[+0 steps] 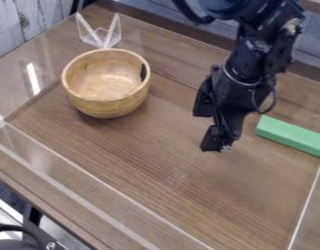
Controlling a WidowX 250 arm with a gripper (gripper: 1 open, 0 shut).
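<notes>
My black gripper [210, 125] hangs over the middle right of the wooden table [149, 186], its fingers pointing down and standing open, with nothing seen between them. A round wooden bowl [102, 100] sits to its left on the table, apart from it. A green block [291, 135] lies to the gripper's right, near the table's right side.
At the back left, white tape or plastic strips [100, 31] form a shape on the table. The near half of the table is bare. Pale panelled walls stand behind the table's edges.
</notes>
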